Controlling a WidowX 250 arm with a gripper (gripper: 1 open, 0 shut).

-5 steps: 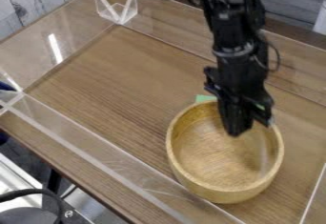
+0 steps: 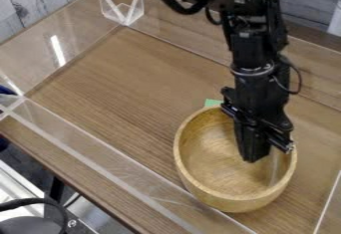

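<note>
My black gripper reaches down from the top of the view into the right side of a round yellow-tan bowl at the lower right of the table. It looks shut, and I cannot make out anything held between its fingers. A small green item lies just behind the bowl, left of the arm, partly hidden.
The wooden table is mostly clear to the left and behind. A clear plastic piece stands at the far left corner. A black cable lies at the lower left, off the table edge.
Over the last second the arm and gripper have come lower and toward the front, down into the bowl. The bowl and green item look unmoved.
</note>
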